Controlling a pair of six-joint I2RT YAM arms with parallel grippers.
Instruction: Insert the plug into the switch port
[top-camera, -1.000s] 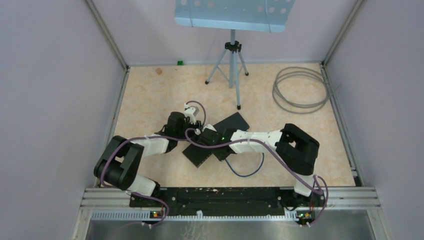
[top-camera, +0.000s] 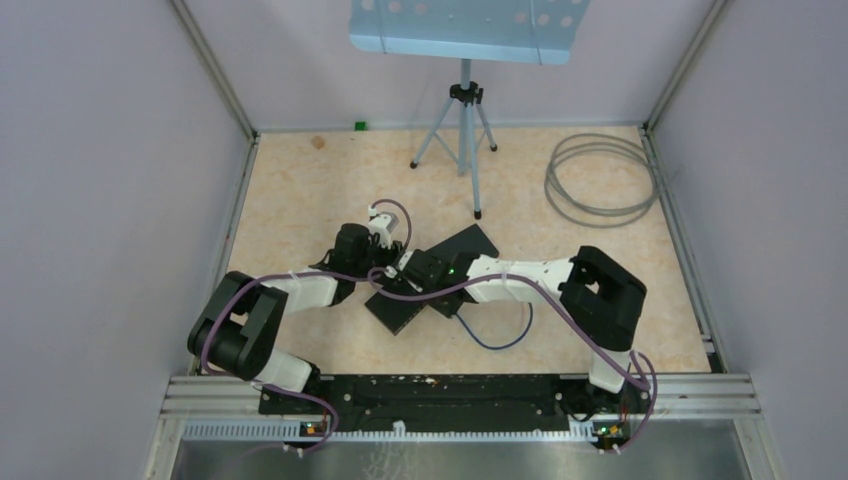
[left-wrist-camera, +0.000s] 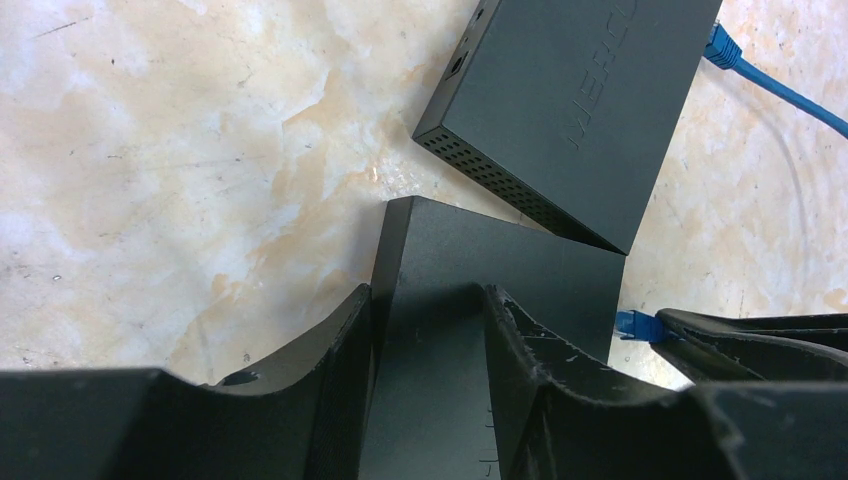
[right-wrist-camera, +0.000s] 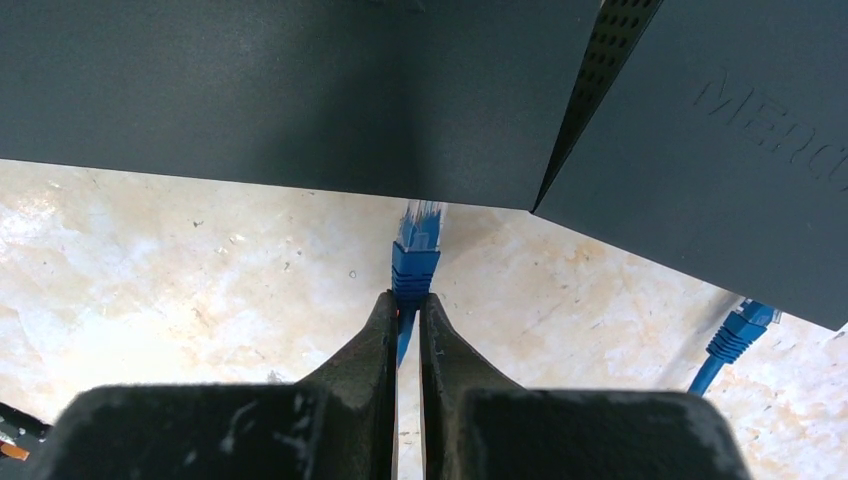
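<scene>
One black switch (left-wrist-camera: 440, 420) is gripped across its narrow side by my left gripper. Its end touches or nearly touches a second black switch (left-wrist-camera: 590, 100) with raised lettering. My right gripper is shut on the blue cable just behind its plug (right-wrist-camera: 415, 258). The plug's clear tip meets the long edge of the gripped switch in the right wrist view. The switch's top hides the port, so I cannot tell whether the tip is inside it. From the left wrist view, the blue plug (left-wrist-camera: 638, 326) stands right against that same edge.
At the second switch's edge is the cable's other plug (right-wrist-camera: 745, 322). The blue cable (top-camera: 495, 347) loops over the table in front. A tripod stand (top-camera: 465, 130) rises behind, and a coiled grey hose (top-camera: 600, 212) lies at the back right.
The right arm has shifted slightly, its elbow a little farther right, and the blue cable loop has moved slightly with it. My left arm and both switches look still.
</scene>
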